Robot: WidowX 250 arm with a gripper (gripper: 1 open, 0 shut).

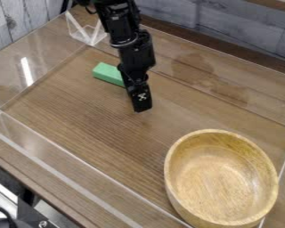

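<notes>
My black gripper (138,87) reaches down from the top of the view over a green block (107,73) lying on the wooden table. The gripper stands open, its black fingers low at the block's right end and covering part of it; whether they touch it I cannot tell.
A large yellow bowl (220,175) stands at the lower right. The wooden table (74,134) is clear around it and to the left, with dark space beyond its lower-left edge.
</notes>
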